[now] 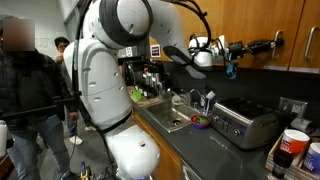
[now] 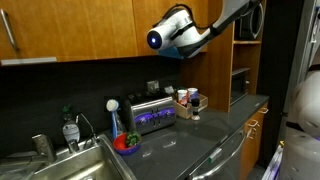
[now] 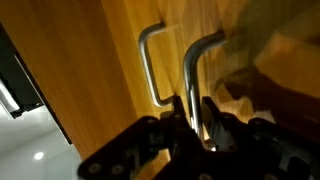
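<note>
My gripper (image 1: pixel 274 44) is up at the wooden cabinet doors above the counter, shut on a metal bar handle (image 3: pixel 193 88). In the wrist view the handle runs down between the two fingers, and its lower part is hidden by them. A second handle (image 3: pixel 149 65) stands beside it on the neighbouring door, apart from the gripper. The cabinet door (image 1: pixel 255 18) looks closed in exterior view 1. In exterior view 2 my arm (image 2: pixel 175 30) reaches up across the cabinet, and the fingers cannot be made out.
Below on the dark counter (image 2: pixel 190 145) stand a silver toaster (image 2: pixel 151 112), a box of cups (image 2: pixel 190 99) and a red bowl (image 2: pixel 126 142). The sink (image 2: pixel 92 166) is to the left. A person (image 1: pixel 66 75) stands at the far left of exterior view 1.
</note>
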